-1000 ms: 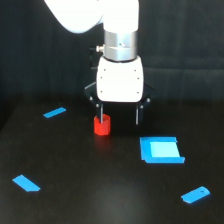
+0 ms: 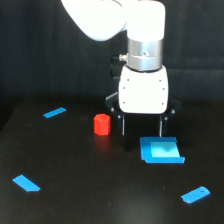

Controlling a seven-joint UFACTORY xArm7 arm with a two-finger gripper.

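A small red block (image 2: 102,124) stands on the dark table, left of centre. My gripper (image 2: 142,131) hangs to the right of the block, clear of it. Its two thin dark fingers are spread well apart, and nothing shows between them. Just beneath the right finger lies a square patch edged with blue tape (image 2: 162,159). Whether the fingertips touch the table cannot be told.
Short blue tape strips mark the table at the back left (image 2: 55,112), front left (image 2: 26,183) and front right (image 2: 195,195). The front middle of the table is bare. Behind hangs a dark backdrop.
My gripper has shifted right, from beside and above the red block toward the taped square. The block stays in about the same place. The square's pale middle now looks bluer.
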